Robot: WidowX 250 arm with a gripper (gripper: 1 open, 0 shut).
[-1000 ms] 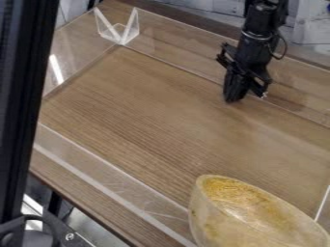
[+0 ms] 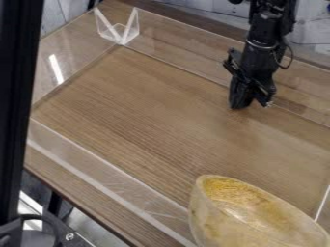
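Observation:
The black robot arm reaches down from the top right, its gripper [image 2: 244, 95] low over the wooden tabletop [image 2: 142, 116] near the back right. The gripper looks dark and compact; whether its fingers are open or shut is hard to make out, and no object shows in it.
A large yellowish bowl [image 2: 252, 217] sits at the front right. Clear plastic barriers line the left and back edges, with a small white angular piece [image 2: 118, 31] at the back left. The middle of the table is bare.
The gripper has shifted slightly and its wrist has turned a little; it stays in the same back-right area. The bowl has not moved.

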